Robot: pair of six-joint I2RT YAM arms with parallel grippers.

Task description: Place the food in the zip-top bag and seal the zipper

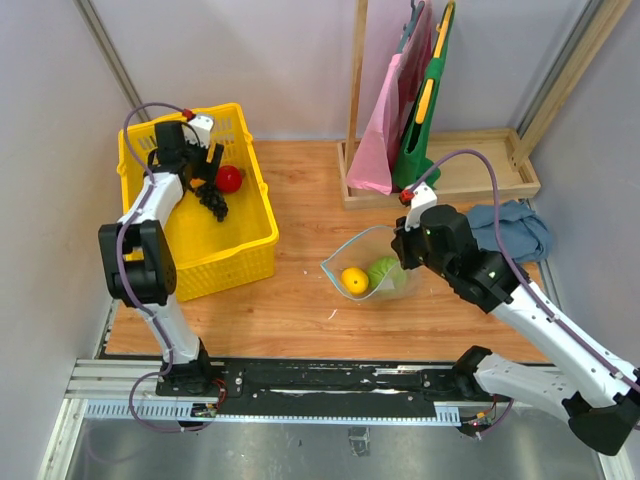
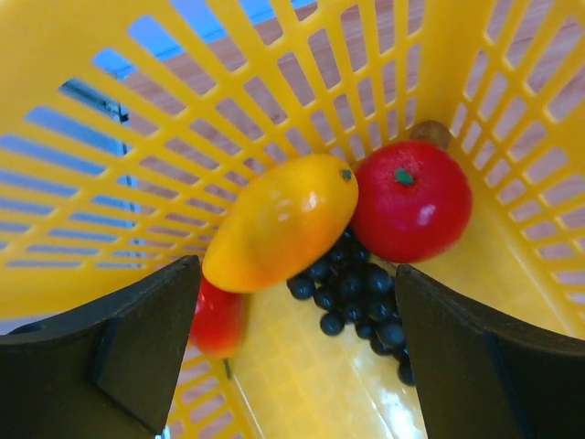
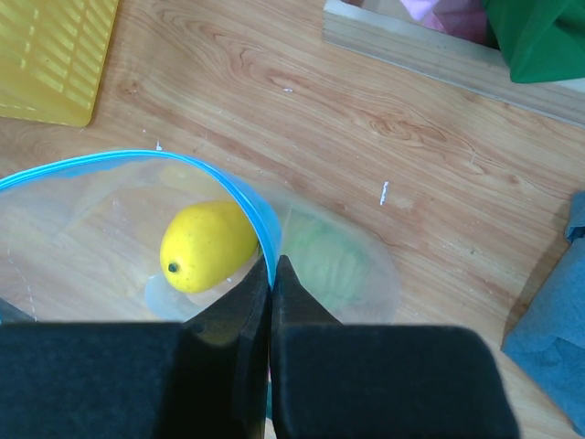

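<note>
My left gripper (image 1: pixel 208 158) is open inside the yellow basket (image 1: pixel 220 260), above a yellow mango (image 2: pixel 279 219), a red tomato (image 2: pixel 411 206), dark grapes (image 2: pixel 361 302) and a smaller red item (image 2: pixel 216 320). My right gripper is shut on the rim of the clear zip bag (image 3: pixel 82 210) with its blue zipper edge. The bag stands open on the table, holding a yellow lemon (image 1: pixel 354 281) and a green round vegetable (image 1: pixel 383 270).
A wooden rack (image 1: pixel 470 190) at the back holds pink and green hanging items. A blue cloth (image 1: pixel 515 230) lies at the right. Bare wood lies between basket and bag.
</note>
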